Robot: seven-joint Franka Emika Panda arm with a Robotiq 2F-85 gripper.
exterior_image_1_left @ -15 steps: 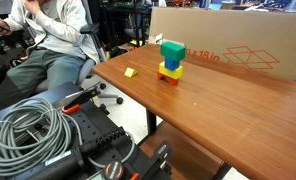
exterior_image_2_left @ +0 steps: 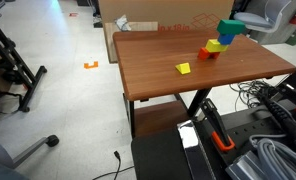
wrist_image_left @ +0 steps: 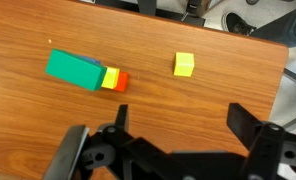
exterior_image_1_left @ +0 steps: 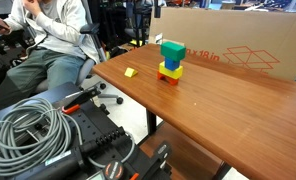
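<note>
A stack of blocks stands on the wooden table: a green block (exterior_image_1_left: 173,49) on top, then a blue block (exterior_image_1_left: 171,64), a yellow block (exterior_image_1_left: 170,72) and red at the bottom (exterior_image_1_left: 171,81). Apart from it lies a small yellow block (exterior_image_1_left: 130,72), near the table's edge. Seen from above in the wrist view, the green block (wrist_image_left: 75,69) covers much of the stack, left of the loose yellow block (wrist_image_left: 184,64). My gripper is open above the table, its fingers wide apart and only bare wood between them. Neither exterior view shows the gripper clearly.
A large cardboard sheet (exterior_image_1_left: 223,40) stands along the table's back side. The table (exterior_image_1_left: 238,110) is otherwise clear over a wide area. Coiled grey cable (exterior_image_1_left: 28,140) lies near the robot's base, and a person (exterior_image_1_left: 50,35) sits beyond the table.
A small dark shape now shows at the top edge of exterior view 1, above the cardboard. The stack and the loose yellow block have not moved.
</note>
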